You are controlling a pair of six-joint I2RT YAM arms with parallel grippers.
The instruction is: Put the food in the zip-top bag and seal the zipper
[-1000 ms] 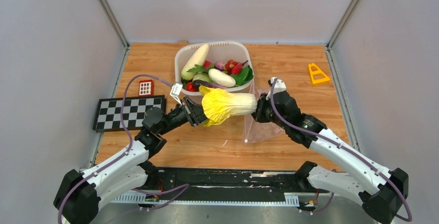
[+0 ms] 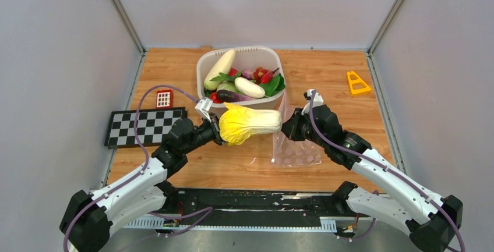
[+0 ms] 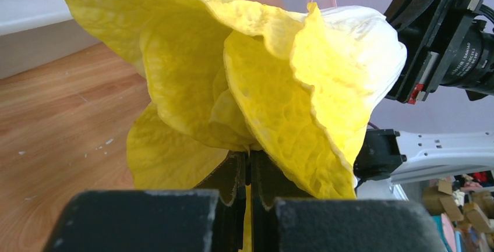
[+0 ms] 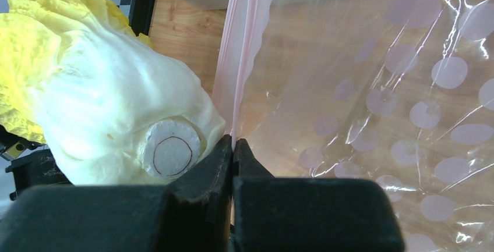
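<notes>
A Chinese cabbage (image 2: 250, 125), yellow-leafed with a white base, hangs sideways above the table between both arms. My left gripper is shut on its leaf end. In the right wrist view the cabbage's white base (image 4: 131, 109) is just left of my right gripper. That gripper is shut on the pink zip edge of the clear, dotted bag (image 4: 373, 89), and the bag hangs to the right of its fingers. From above, the bag (image 2: 296, 152) shows partly below the right gripper. The cabbage is outside it.
A white basket (image 2: 205, 66) of several vegetables stands behind the cabbage. A checkered board (image 2: 138, 128) and a red-framed block (image 2: 165, 99) are at left, a yellow triangle (image 2: 352, 84) at far right. The front of the table is clear.
The cabbage has shifted left with my left gripper. My right gripper has moved slightly, and more of the bag's dotted lower part now shows from above.
</notes>
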